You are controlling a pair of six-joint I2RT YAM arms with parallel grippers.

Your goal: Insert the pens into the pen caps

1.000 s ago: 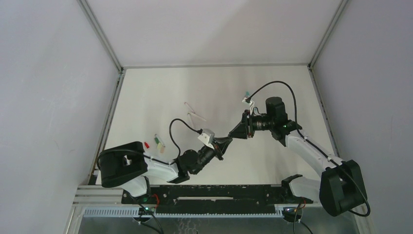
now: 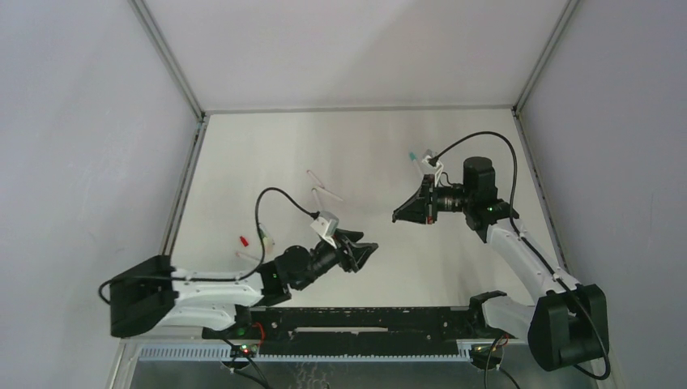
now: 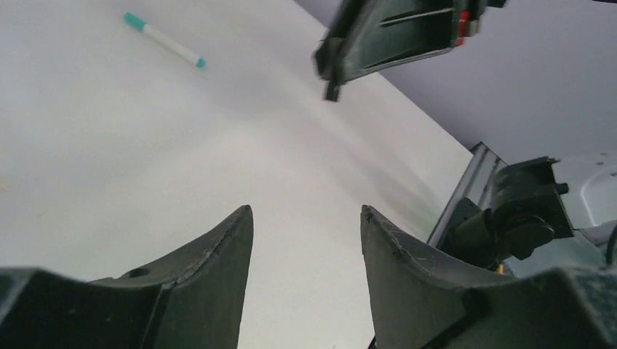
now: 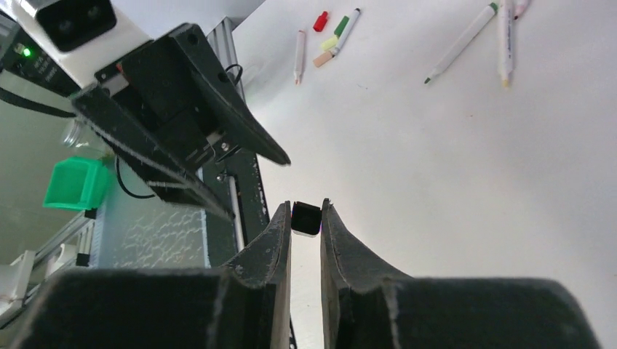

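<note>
My right gripper is shut on a small black piece [image 4: 306,218] with a pale lower edge; its shape is like a pen cap, and whether a pen is in it cannot be told. In the top view this gripper [image 2: 395,217] is right of centre, above the table. My left gripper [image 2: 364,256] stands open, nothing between its fingertips, apart from the right one. On the table lie a green-ended pen [image 4: 462,43], a yellow-tipped pen [image 4: 506,43], an orange-tipped pen [image 4: 299,54] and a teal-capped pen [image 3: 169,42].
Loose caps lie at the table's left: red [image 4: 320,21], green [image 4: 340,26], yellow [image 4: 329,43] and orange [image 4: 323,58]. A dark-ended pen [image 4: 348,29] touches this group. A green bin [image 4: 76,183] stands off the table. The table's middle has a few pens on it.
The two grippers were tip to tip and now stand apart. The left arm has drawn back left and its gripper has opened; the right arm has shifted right and slightly toward the far side.
</note>
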